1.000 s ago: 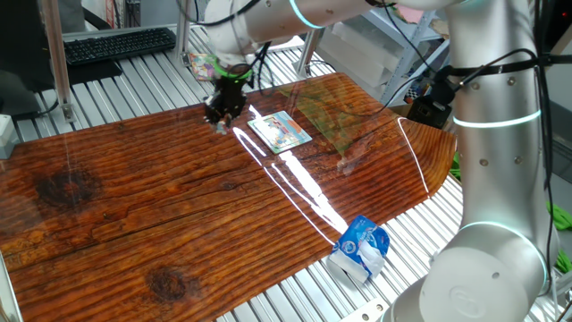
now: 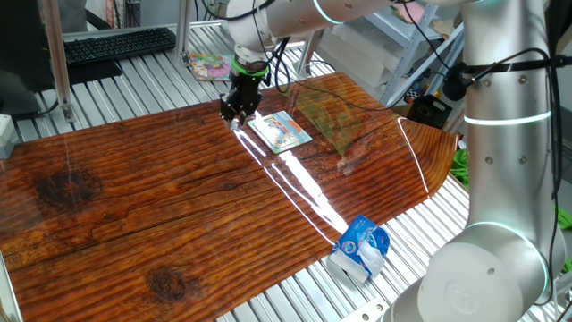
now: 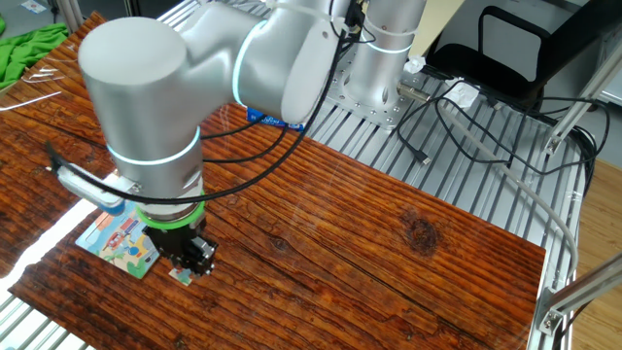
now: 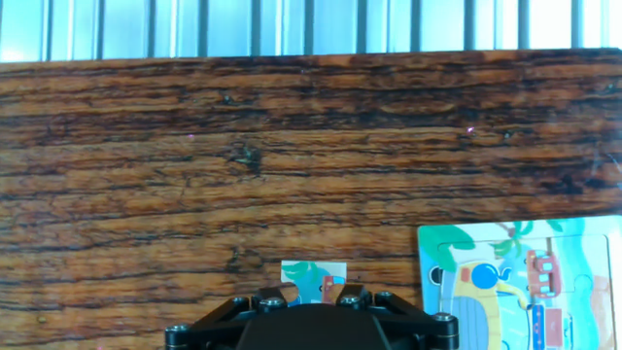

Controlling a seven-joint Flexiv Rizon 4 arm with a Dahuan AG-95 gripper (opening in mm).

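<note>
A small puzzle piece [image 4: 314, 272] with a green and blue print fits snugly between the fingertips of my gripper at the bottom of the wrist view. The gripper looks shut on the piece, though the black finger mechanism hides its near part. Exterior view 2 shows the same piece [image 3: 182, 276] just under the fingers, low over the wood. To the right in the wrist view lies a flat puzzle board [image 4: 435, 233] with a beach picture and a pale blue border. The piece is beside the board, apart from it.
The brown wooden tabletop [image 2: 134, 197] is mostly clear, with bright glare near the board. A blue tissue pack [image 2: 362, 241] stands at its front edge. Beyond the far edge are a keyboard [image 2: 121, 46] and a colourful flat item [image 2: 211, 66] on the slatted metal surface.
Over the last second my gripper moved right in exterior view 1, toward the board, with the pale piece at its fingertips. The board stayed still.
</note>
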